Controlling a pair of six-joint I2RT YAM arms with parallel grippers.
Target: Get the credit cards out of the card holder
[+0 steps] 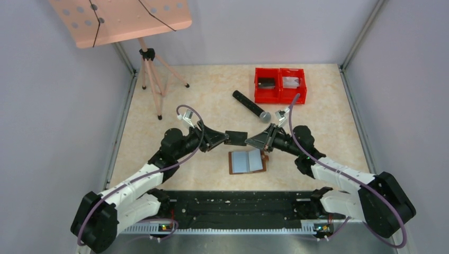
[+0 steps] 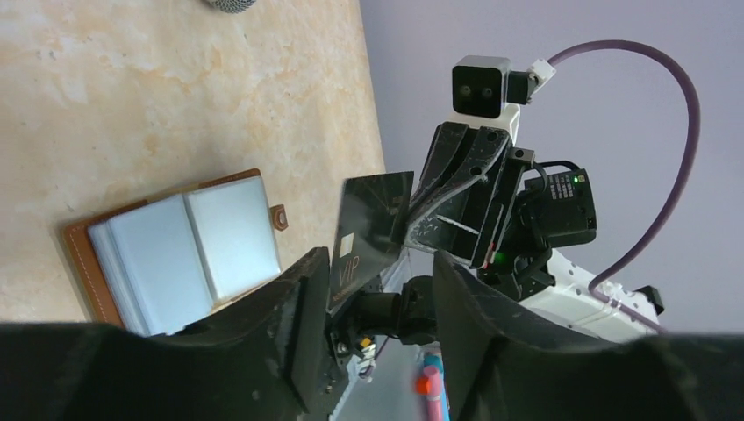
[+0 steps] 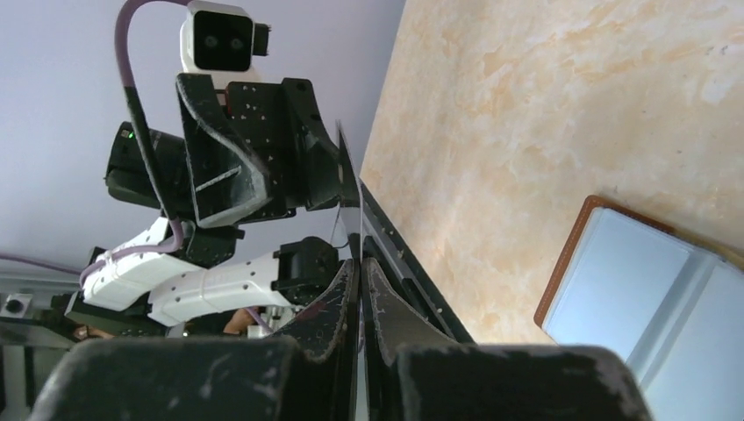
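Note:
A black card [image 1: 236, 138] marked VIP hangs between my two grippers, above the table. My right gripper [image 1: 247, 142] is shut on its right edge; in the right wrist view the card [image 3: 349, 189] rises edge-on from the closed fingertips. My left gripper [image 1: 226, 138] is open: its fingers [image 2: 303, 303] stand apart in the left wrist view, with the card's near end [image 2: 346, 276] reaching toward the gap, close to one finger. Below lies the brown card holder [image 1: 230, 164], open, with pale blue-white pages [image 2: 153, 250] showing. Whether cards remain inside cannot be told.
A black microphone [image 1: 248, 102] lies behind the grippers. Farther back sits a red two-part box [image 1: 279, 95] with a dark item and a whitish item inside. A pink stand [image 1: 153, 84] occupies the back left. Bare table lies either side of the holder.

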